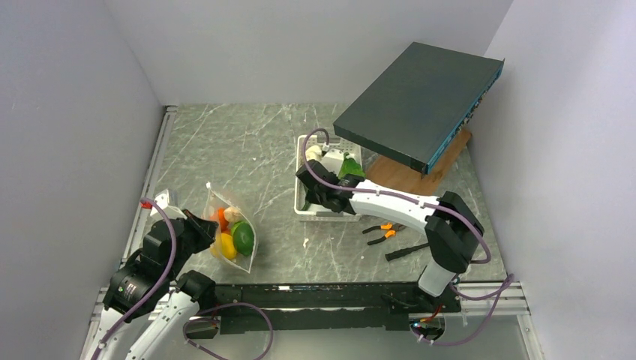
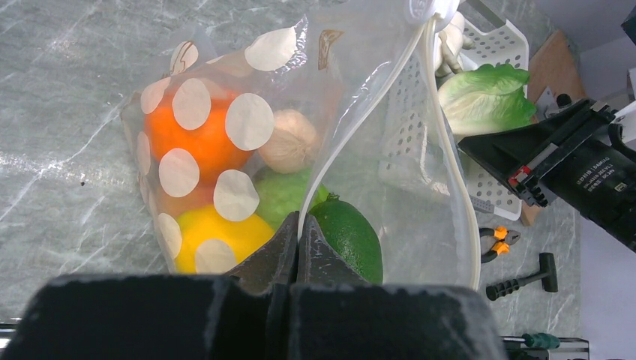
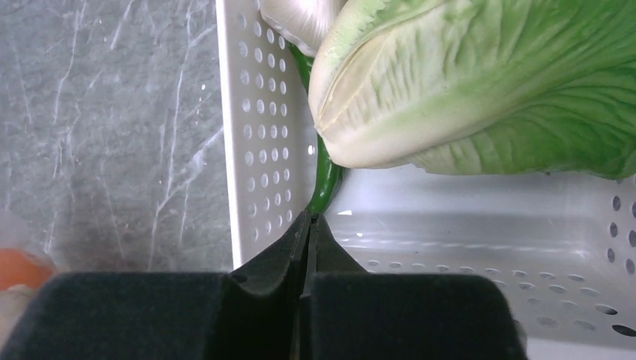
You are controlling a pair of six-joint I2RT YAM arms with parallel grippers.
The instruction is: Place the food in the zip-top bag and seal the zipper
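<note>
A clear zip top bag (image 1: 247, 217) stands open at the left of the counter, holding an orange item (image 2: 199, 139), an onion (image 2: 289, 139), a yellow item (image 2: 225, 232) and green produce (image 2: 349, 244). My left gripper is shut at the bag's rim, on its thin edge as far as shows. My right gripper is shut inside the white basket (image 3: 232, 150), low beside a green pepper (image 3: 326, 172); whether anything is between its tips is unclear. A lettuce (image 3: 465, 90) and white garlic (image 3: 300, 15) lie in that basket.
A wooden board (image 1: 390, 172) lies right of the basket under a tilted dark panel (image 1: 416, 97). Pliers (image 1: 386, 234) and a black-handled tool (image 1: 405, 251) lie at the front right. The back left counter is clear.
</note>
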